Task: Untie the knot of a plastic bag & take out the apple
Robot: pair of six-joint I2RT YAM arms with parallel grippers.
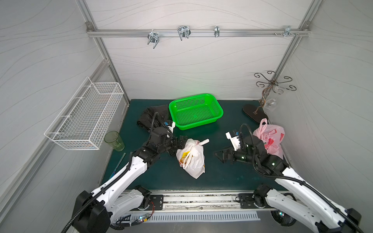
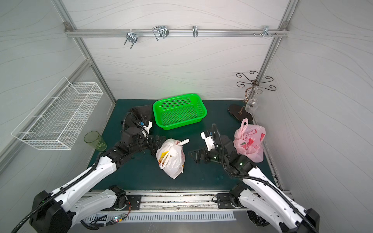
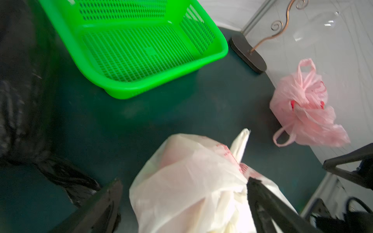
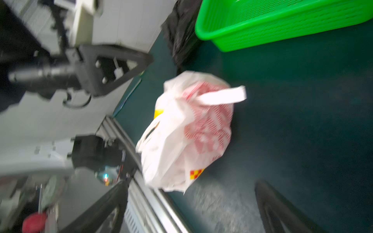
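Note:
The knotted white plastic bag point(image 1: 191, 159) lies at the front middle of the dark mat, its handle ends sticking up; red print and a yellow patch show on it point(image 4: 186, 132). My left gripper is open just over the bag's left upper part, the bag showing between and beyond its fingers. My right gripper stands open to the right of the bag, apart from it, with nothing between its fingers. I cannot see an apple inside the bag.
A green basket point(image 2: 179, 112) stands at the back middle, a black bag point(image 3: 23, 116) left of it. A pink bag point(image 2: 249, 141) and a metal stand point(image 1: 254, 110) are on the right. A glass point(image 1: 113, 140) and wire basket point(image 1: 83, 116) are at the left.

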